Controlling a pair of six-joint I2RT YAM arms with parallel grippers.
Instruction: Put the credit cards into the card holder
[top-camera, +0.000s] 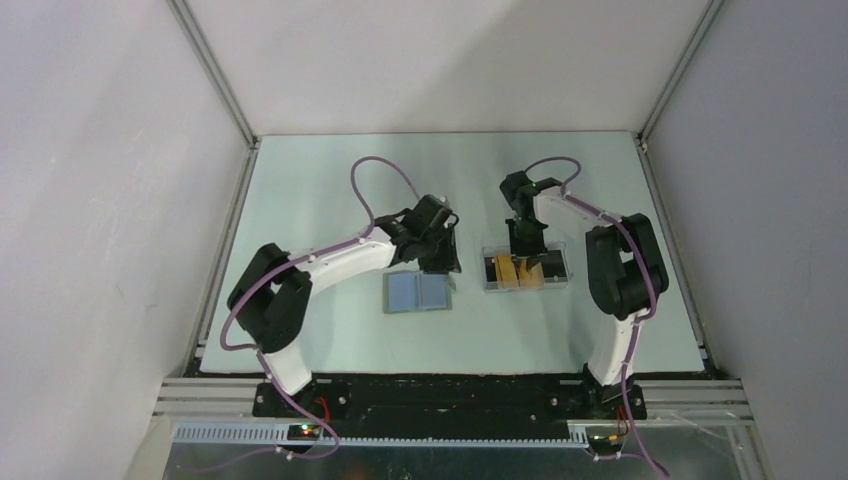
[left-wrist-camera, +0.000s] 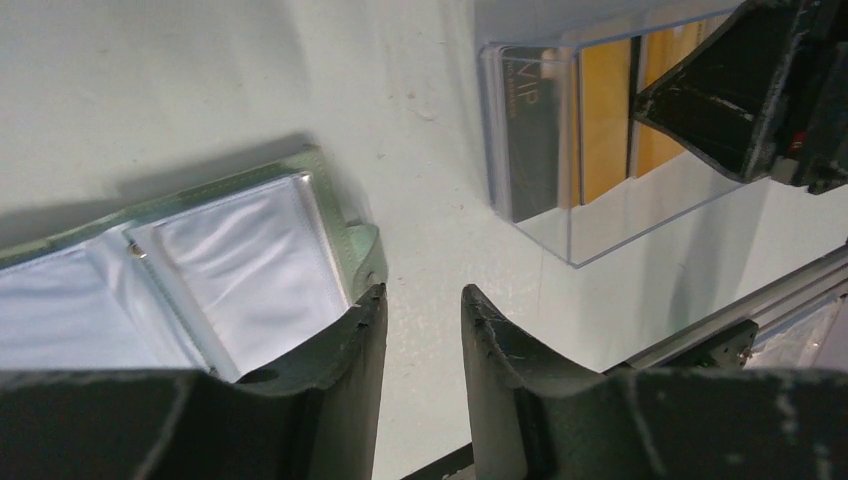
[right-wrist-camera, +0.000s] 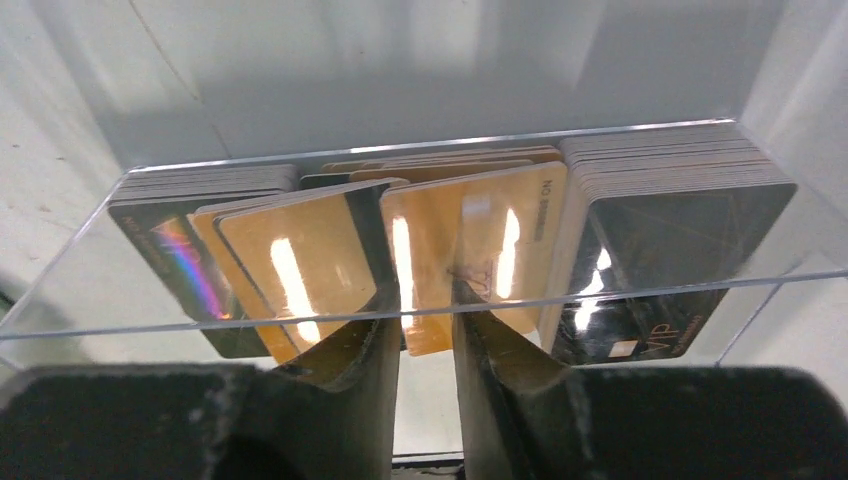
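The card holder (top-camera: 402, 293), pale blue with a grey-green border, lies open on the table; its right part (left-wrist-camera: 255, 270) fills the lower left of the left wrist view. My left gripper is open above its right edge, nothing between the fingers. Credit cards stand in a clear box (left-wrist-camera: 570, 225): dark stacks at both ends, including the black cards (right-wrist-camera: 680, 230), and loose gold cards (right-wrist-camera: 300, 255) leaning in the middle. My right gripper is over the box, its fingers apart around the lower part of a gold card (right-wrist-camera: 430, 235); whether they touch it I cannot tell.
The clear box's upper rim (right-wrist-camera: 600, 299) crosses right by my right fingertips. A narrow strip of bare table (left-wrist-camera: 440, 200) separates holder and box. The table's back and front are clear.
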